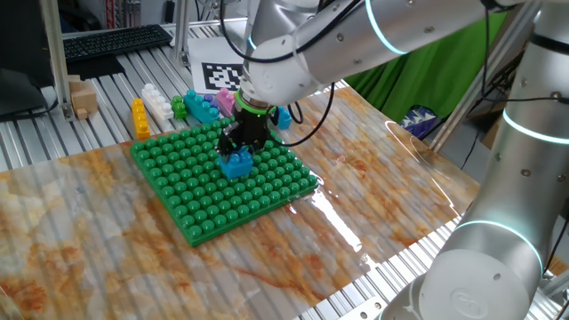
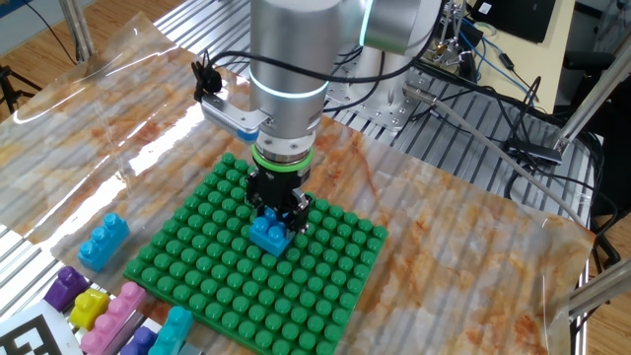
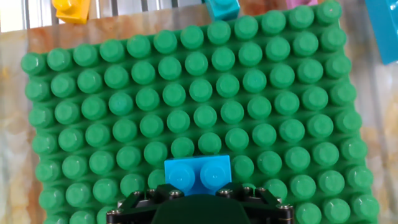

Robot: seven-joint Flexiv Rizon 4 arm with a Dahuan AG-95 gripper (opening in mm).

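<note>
A blue brick (image 3: 198, 173) is between the black fingers of my gripper, which looks shut on it. Two of its studs show in the wrist view; its rear part is hidden by the gripper. Exterior view 2 has the brick (image 2: 269, 235) low over the middle of the green studded baseplate (image 2: 335, 232). Whether it touches the studs or hovers just above them I cannot tell. From the other side, too, the gripper (image 1: 238, 147) points down over the brick (image 1: 236, 166).
Loose bricks lie beyond the plate's far edge: a yellow one (image 1: 140, 118), a white one (image 1: 157, 102), a teal one (image 1: 202, 107) and a pink one (image 1: 224, 100). Another blue brick (image 2: 104, 242) rests beside the plate. Most of the plate's studs are bare.
</note>
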